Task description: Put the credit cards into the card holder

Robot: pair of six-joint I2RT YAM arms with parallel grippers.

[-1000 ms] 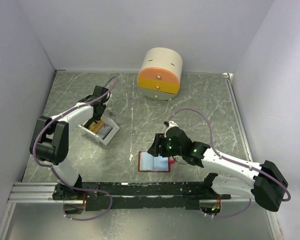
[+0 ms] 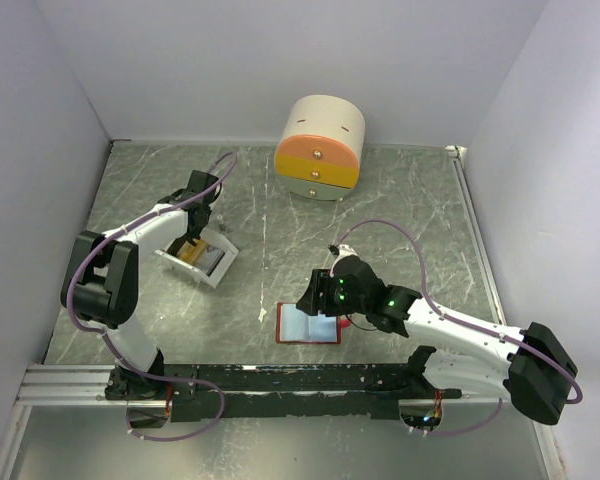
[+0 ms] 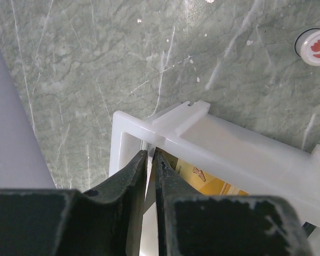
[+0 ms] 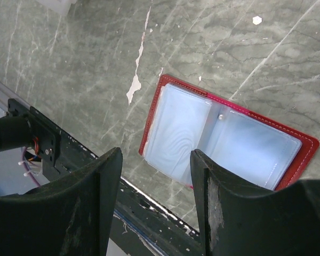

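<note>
A white tray (image 2: pixel 223 274) at the left of the table holds a yellow card (image 2: pixel 191 251) and a dark grey card (image 2: pixel 210 260). My left gripper reaches down into the tray, at one end beside the yellow card (image 3: pixel 205 181). Its fingers stand close together; whether a card edge is pinched between them cannot be made out. The red-edged card holder (image 2: pixel 279 325) lies spread flat near the front, with clear sleeves (image 4: pixel 178 125). Over its far edge, my right gripper hovers open and empty.
A rounded cabinet (image 2: pixel 320 145) with coloured drawers stands at the back. A small round white-topped object (image 3: pixel 316 47) is beyond the tray. The table between tray and holder is clear, as is the right rear.
My left gripper stays at the tray with hardly any shift. The right gripper has moved very slightly over the card holder, which lies where it was.
</note>
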